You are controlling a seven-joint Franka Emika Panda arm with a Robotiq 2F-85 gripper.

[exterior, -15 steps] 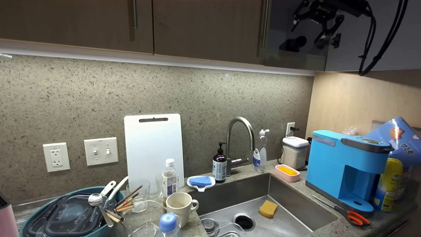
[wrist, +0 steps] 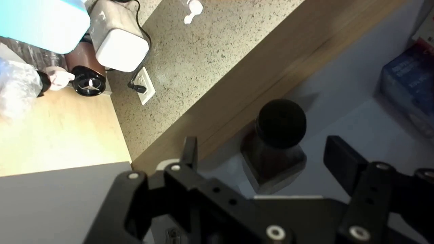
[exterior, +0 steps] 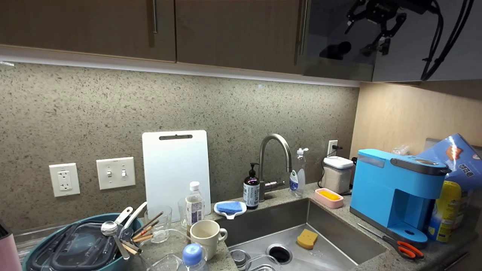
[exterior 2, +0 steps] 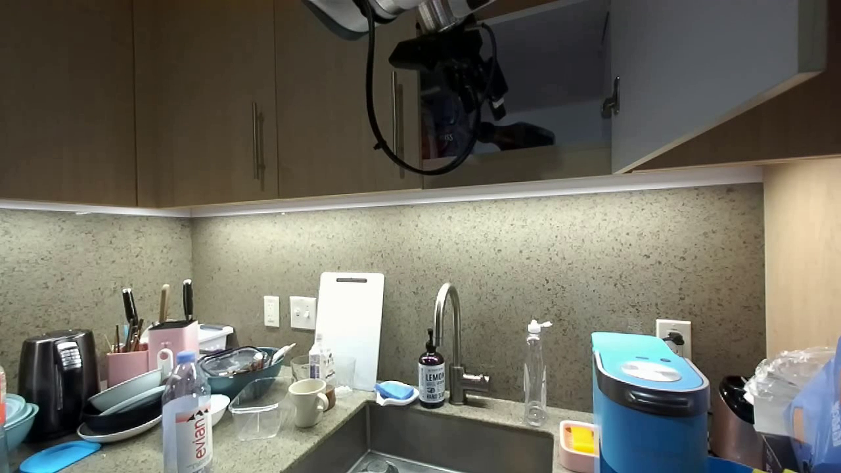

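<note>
A dark bottle with a round black cap [wrist: 281, 123] lies on its side on the cabinet shelf, its cap end toward the front edge in exterior view 2. In the wrist view it appears between my open fingers, apart from both. My gripper holds nothing. Exterior view 1 shows the gripper [exterior: 365, 34] in front of the open upper cabinet, up and to the right of the dark bottle [exterior: 335, 50]. From exterior view 2, the gripper is dark and blurred against the cabinet opening, above the bottle [exterior 2: 516, 135].
The open cabinet door [exterior 2: 709, 75] stands to the right of the opening. A blue box [wrist: 413, 81] sits deeper on the shelf. Below are the sink [exterior: 325, 257], the faucet [exterior: 275, 140] and a blue coffee machine [exterior: 375, 189].
My gripper has shifted to the right in exterior view 1, with its cables. The bottle and the counter objects look unmoved.
</note>
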